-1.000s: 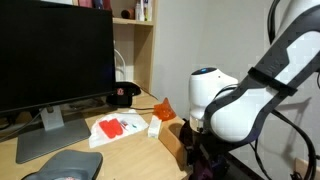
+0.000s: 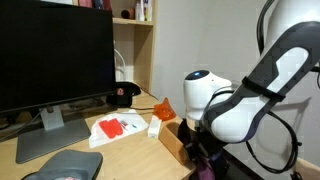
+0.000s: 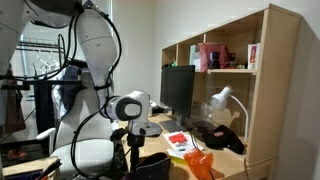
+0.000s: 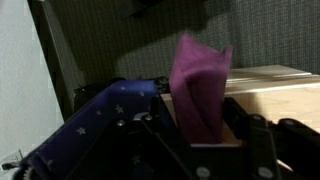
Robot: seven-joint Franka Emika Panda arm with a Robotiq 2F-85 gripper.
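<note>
In the wrist view, a purple cloth rises between the fingers of my gripper. The fingers stand some way apart, and whether they pinch the cloth does not show. Blue star-patterned fabric lies just left of the gripper. From exterior view 1, my gripper points down beside the desk's right edge, with a bit of purple cloth below it. Exterior view 2 has the gripper low in front of the desk, its tips hard to make out.
A wooden desk holds a monitor, a white sheet with a red item, a dark grey tray and an orange bag. A dark open space lies beyond the gripper, and shelves stand behind.
My arm has shifted a little to the left in exterior view 1, its upper link swinging slightly. The things on the desk have not moved.
</note>
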